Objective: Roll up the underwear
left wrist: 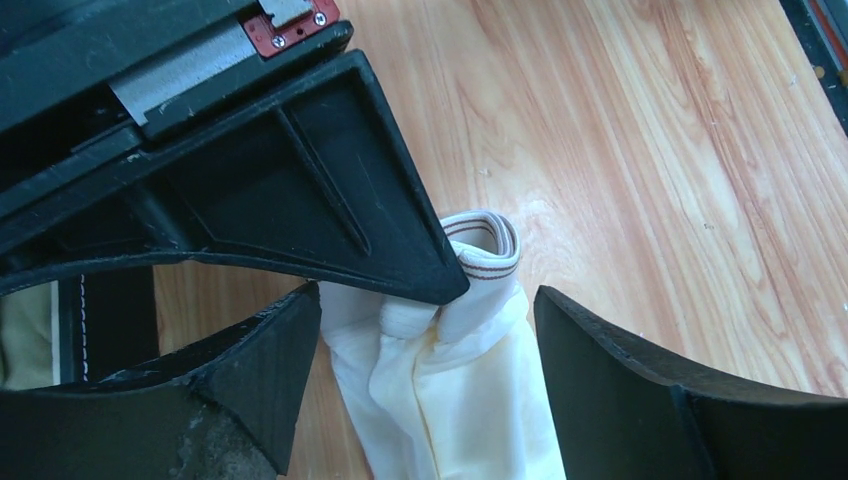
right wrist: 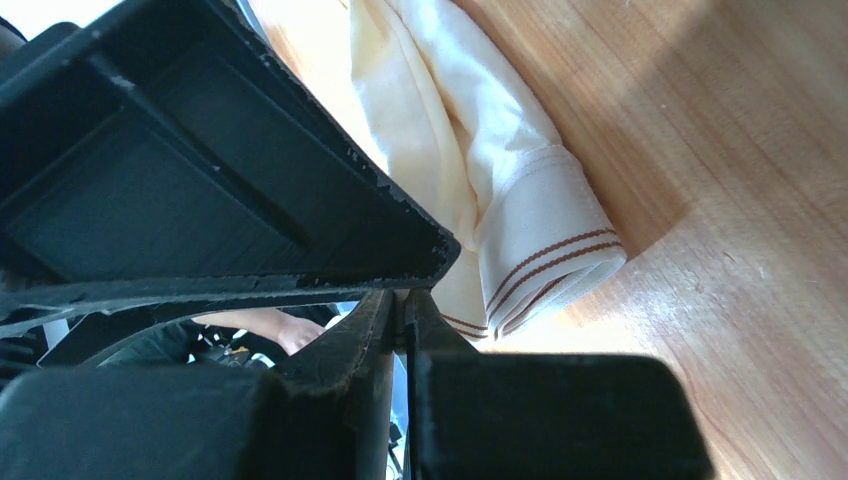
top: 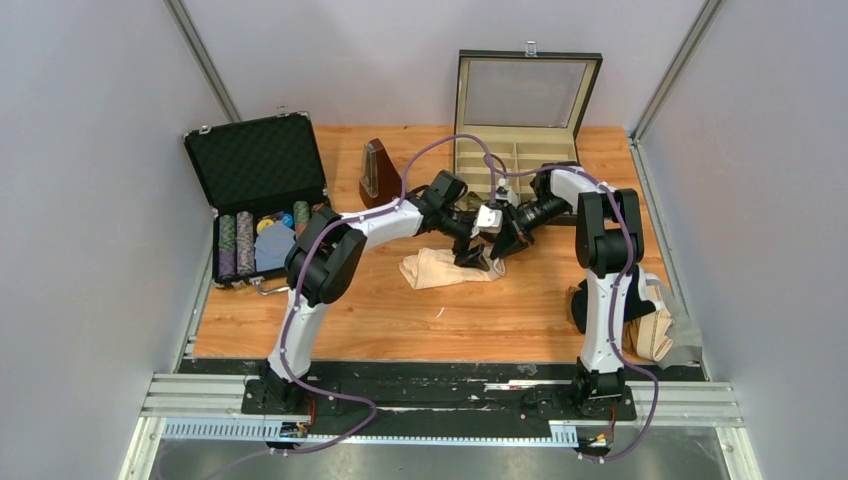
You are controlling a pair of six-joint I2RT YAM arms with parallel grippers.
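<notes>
The cream underwear (top: 435, 270) lies lengthwise on the table, its striped waistband end (right wrist: 545, 255) folded into a small curl at the right. My right gripper is shut on that end, its fingertips low at the cloth. My left gripper hovers just above the same end, its fingers parted on either side of the cloth, close beside the right gripper, whose dark body fills the upper left of the left wrist view.
A compartment box (top: 520, 140) stands behind the grippers, a brown wooden object (top: 378, 175) left of it. An open case (top: 258, 160) with rolled items is at the left, a pile of clothes (top: 655, 330) at the right. Front-centre wood is clear.
</notes>
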